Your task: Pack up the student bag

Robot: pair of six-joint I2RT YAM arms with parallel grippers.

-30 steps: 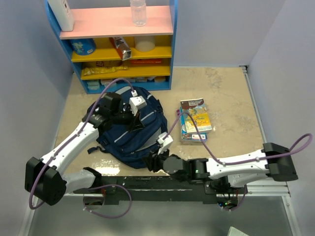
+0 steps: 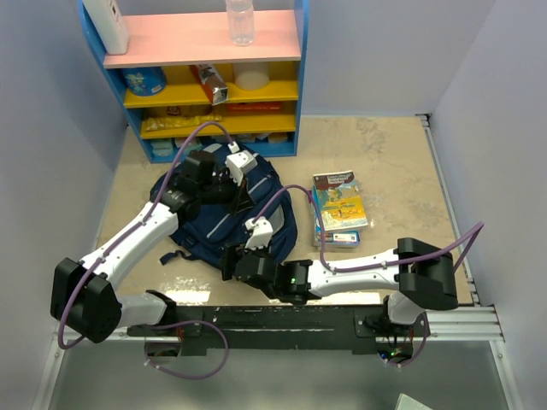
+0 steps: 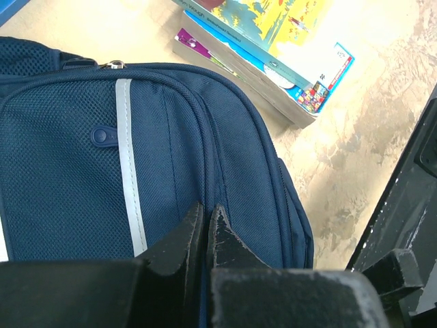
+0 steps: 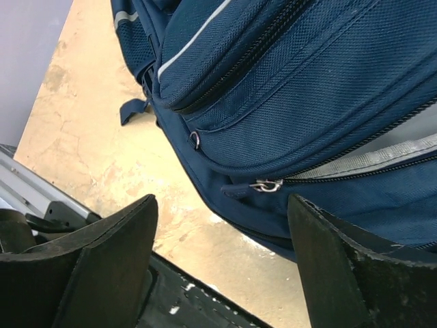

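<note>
A navy backpack [image 2: 214,231] lies on the floor of the work area, seen closely in both wrist views. My left gripper is shut on the backpack's fabric near its piped edge, above the middle of the bag. My right gripper is part open at the bag's lower edge, its fingers either side of a zipper pull [image 4: 266,185] on a zip with pale lining showing along it. A stack of books [image 2: 338,205] lies to the right of the backpack.
A blue shelf unit with pink and yellow shelves [image 2: 201,34] stands at the back, holding a bottle [image 2: 240,21], packets and containers. Bare surface [image 2: 402,171] is free at the right and back right. Walls close in both sides.
My right arm has moved left, back and down toward the backpack's lower edge. My left gripper has shifted slightly up and right over the bag.
</note>
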